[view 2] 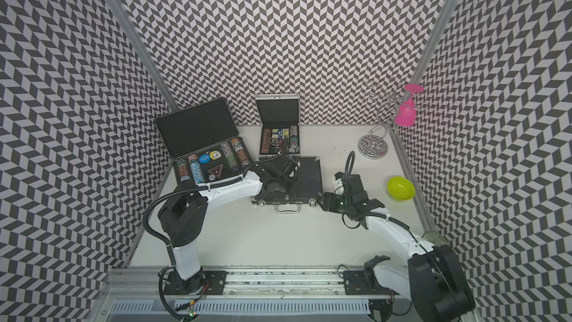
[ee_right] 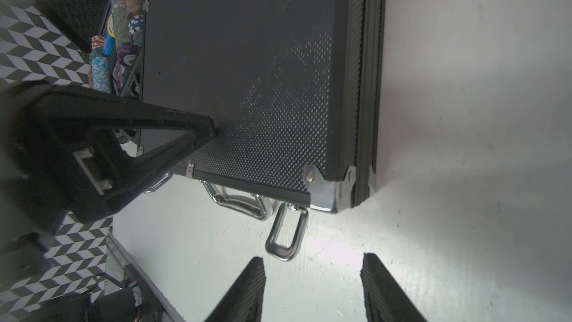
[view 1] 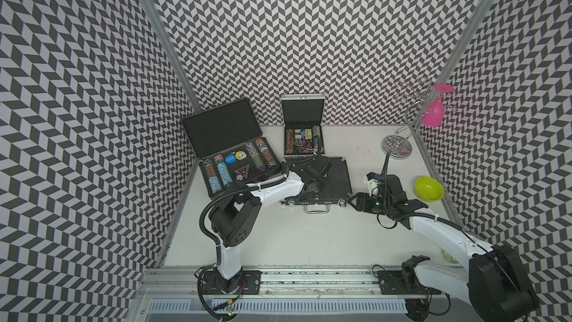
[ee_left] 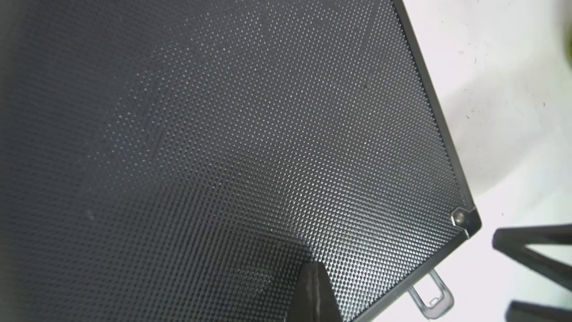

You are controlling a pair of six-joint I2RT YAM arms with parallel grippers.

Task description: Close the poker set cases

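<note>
The middle case [view 1: 338,176] lies closed, its handle [view 1: 317,210] and latches at the front. My left gripper is shut, fingertips on or just over its lid, nothing visible between them. My right gripper is part open and empty, just off the front-right corner, beside a hanging latch loop [ee_right: 286,249]. A large case [view 1: 217,125] at the left stands open with chip rows showing. A smaller case [view 1: 302,109] behind the closed one is also open, holding chips and cards.
A chrome wire rack with a pink cup hanging on it stands at the back right, a green bowl [view 1: 429,188] at the right edge. The table front is bare, as is the space right of the small case.
</note>
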